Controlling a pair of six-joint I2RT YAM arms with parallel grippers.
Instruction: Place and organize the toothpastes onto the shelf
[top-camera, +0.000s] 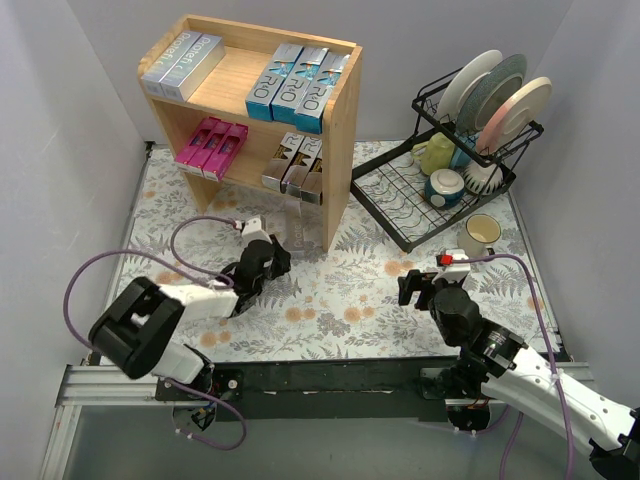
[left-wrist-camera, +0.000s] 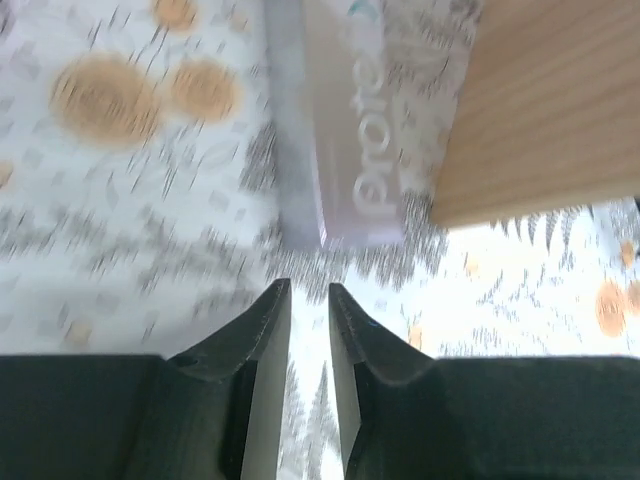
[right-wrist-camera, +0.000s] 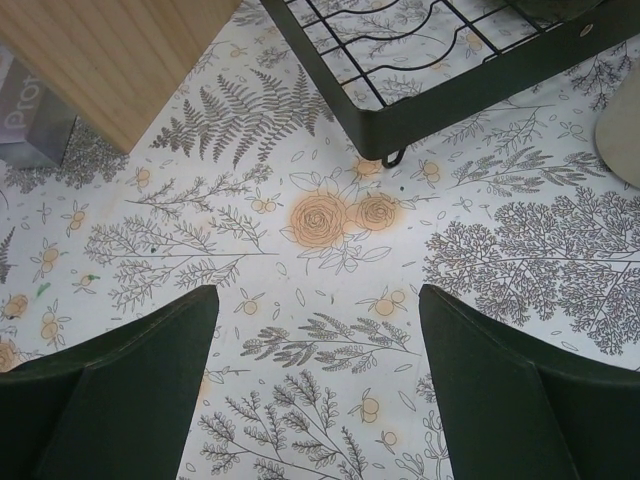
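Note:
A pale grey toothpaste box (left-wrist-camera: 360, 150) lies on the patterned tabletop beside the shelf's wooden side panel; the top view shows this box (top-camera: 295, 225) under the shelf's lower tier. My left gripper is just in front of the box's near end, apart from it. Its fingers are drawn close together, and only tabletop shows in the narrow gap. Over bare table at the right, my right gripper (top-camera: 408, 288) stands part open and empty, its fingers (right-wrist-camera: 165, 370) a moderate gap apart. The wooden shelf (top-camera: 340, 150) holds grey-white boxes (top-camera: 183, 65), blue boxes (top-camera: 292, 88), pink boxes (top-camera: 211, 148) and brown boxes (top-camera: 293, 165).
A black dish rack (top-camera: 380, 215) with plates and cups stands to the shelf's right. Near its front corner is a cream mug (top-camera: 480, 235). Patterned tabletop (top-camera: 345, 315) is clear between the two arms.

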